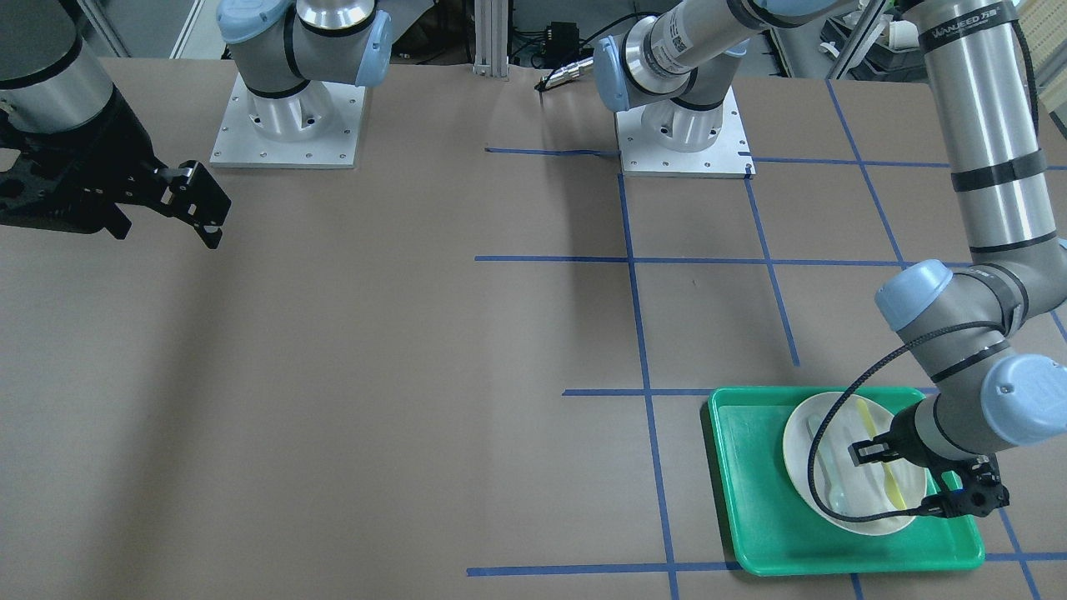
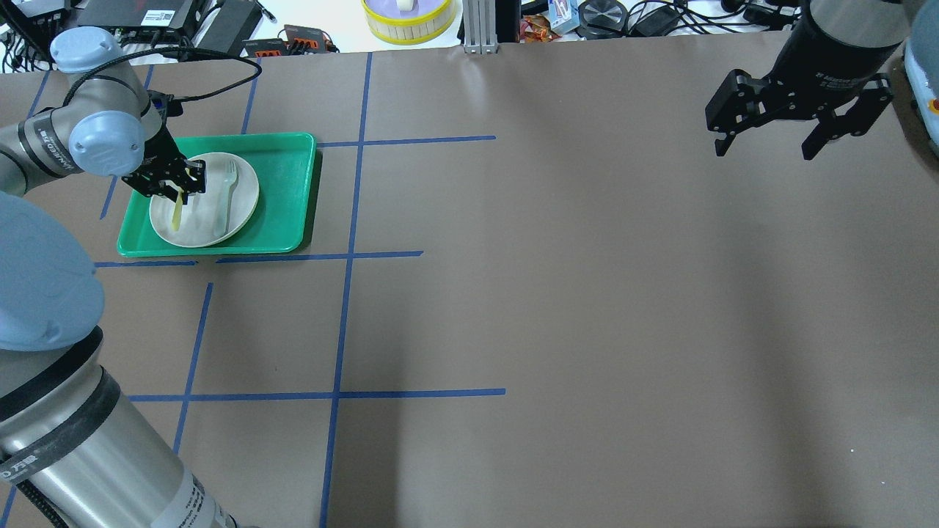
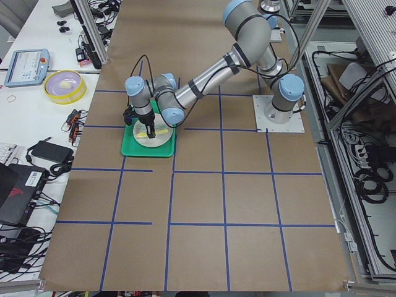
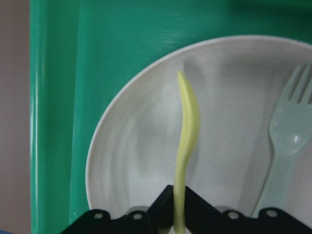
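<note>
A green tray (image 1: 748,470) holds a white plate (image 2: 244,198). On the plate lies a pale blue plastic fork (image 4: 287,141), and just above the plate is a yellow utensil (image 4: 187,131), whose near end is between my black fingertips in the left wrist view. My gripper is low over the plate and looks shut on the yellow utensil, which stands out at a slight curve with its shadow beside it.
Other arms stand at the table's edges, one black gripper (image 2: 792,114) at the top right of the top view. Most of the table (image 2: 616,308) is bare. Clutter and a yellow tub (image 2: 405,31) lie beyond the edge.
</note>
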